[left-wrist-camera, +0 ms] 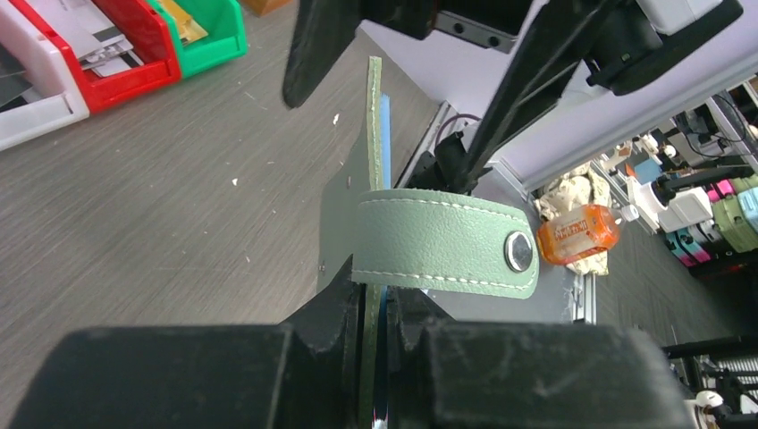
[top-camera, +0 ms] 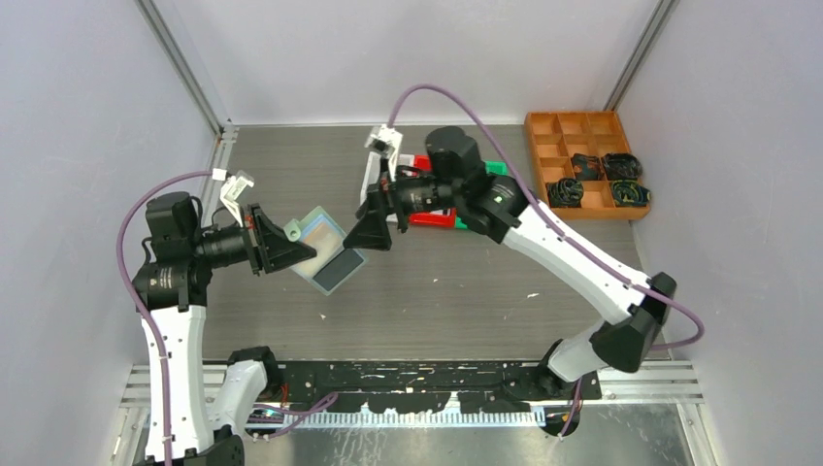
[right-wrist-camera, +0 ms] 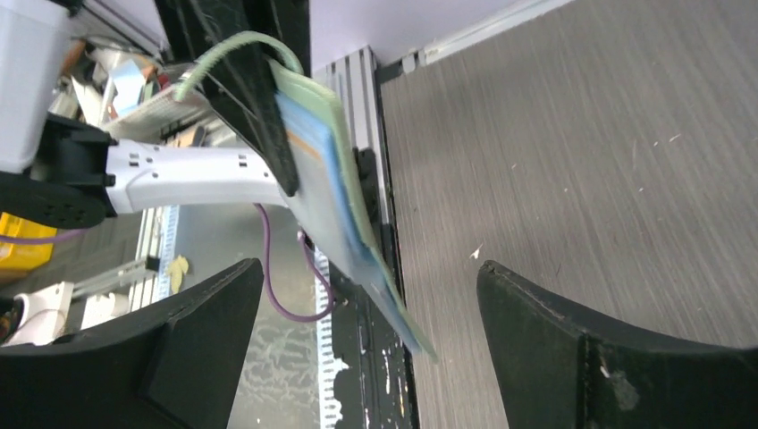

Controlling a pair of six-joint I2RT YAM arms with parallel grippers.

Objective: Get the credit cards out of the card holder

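A pale green card holder [top-camera: 340, 270] hangs spread above the table, gripped at one side by my left gripper [top-camera: 311, 254], which is shut on it. Its strap with a metal snap [left-wrist-camera: 442, 241] sticks out just above the left fingers in the left wrist view, where the holder appears edge-on. A light blue and cream insert [top-camera: 321, 233] shows in one side of the holder and a dark panel in the other. My right gripper is open and empty; beyond its fingers, the holder's inner face [right-wrist-camera: 315, 170] slants across the view. Separate cards cannot be made out.
White, red [left-wrist-camera: 134, 85] and green [left-wrist-camera: 210, 40] bins stand at the back, partly hidden by the right arm from above; the red one contains cards. An orange compartment tray [top-camera: 573, 199] with dark coils is at the back right. The front table is clear.
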